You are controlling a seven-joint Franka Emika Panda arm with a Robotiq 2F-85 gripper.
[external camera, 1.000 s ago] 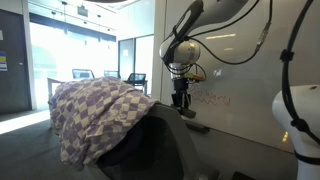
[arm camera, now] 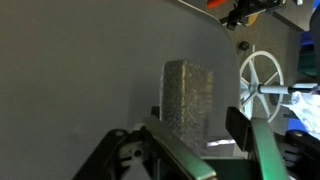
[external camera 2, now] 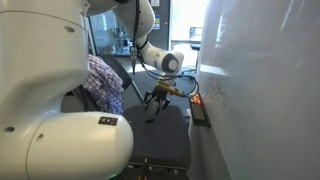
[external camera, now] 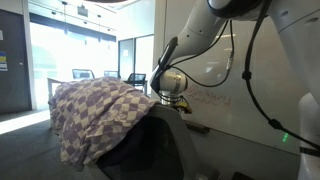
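Observation:
A block with a grey top and brown side, like a board eraser (arm camera: 187,95), shows in the wrist view against a smooth grey surface (arm camera: 90,70). My gripper is partly open at its near end. The left finger (arm camera: 172,148) overlaps the block's lower part; a gap separates the block from the right finger (arm camera: 265,145). Whether the block rests on the surface is hard to tell. In exterior view 2 the gripper (external camera 2: 160,98) hangs low over the grey seat-like surface (external camera 2: 155,140). Exterior view 1 hides the fingertips behind a dark chair (external camera: 155,140).
A checkered cloth (external camera: 100,110) drapes over furniture left of the arm. The whiteboard (external camera: 250,80) with faint red writing stands close on the right, with its ledge below. In the wrist view, a wheeled base (arm camera: 260,85) lies beyond the surface's edge.
In exterior view 1 the gripper has come away from the whiteboard, moving left and down towards the chair. The dark block seen under it one second ago is now out of sight there.

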